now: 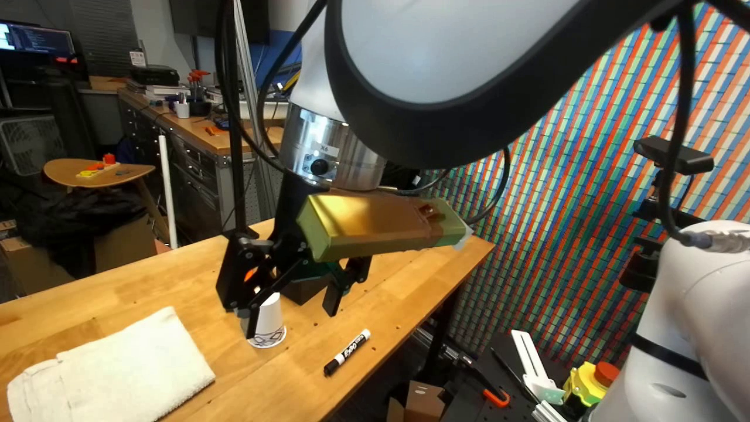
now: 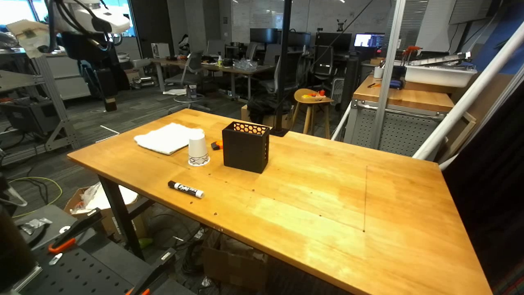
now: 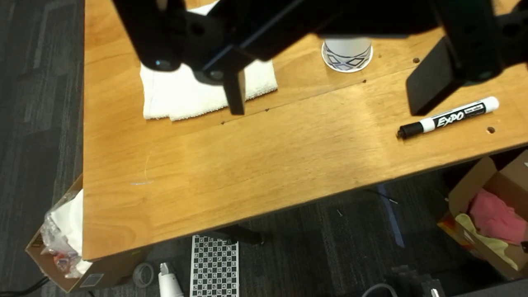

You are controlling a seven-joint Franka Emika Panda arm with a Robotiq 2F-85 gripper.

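Note:
My gripper [image 1: 292,315] hangs above the table with its fingers wide open and nothing between them. In the wrist view its two fingers [image 3: 234,94] stand far apart, with bare wood below the gap. A white paper cup [image 2: 197,147] with a patterned rim stands upside down on the table; one finger partly covers it in exterior view 1. Near the table's front edge lies a black-and-white Expo marker [image 3: 449,118]. A folded white towel [image 1: 119,367] rests flat to the left of the cup. Behind the cup is a black box with a honeycomb pattern [image 2: 245,150].
A small orange-and-black object [image 2: 217,145] sits between cup and box. A black post [image 2: 280,73] rises at the table's far edge. In exterior view 2 the right half of the wooden table [image 2: 393,206] is clear.

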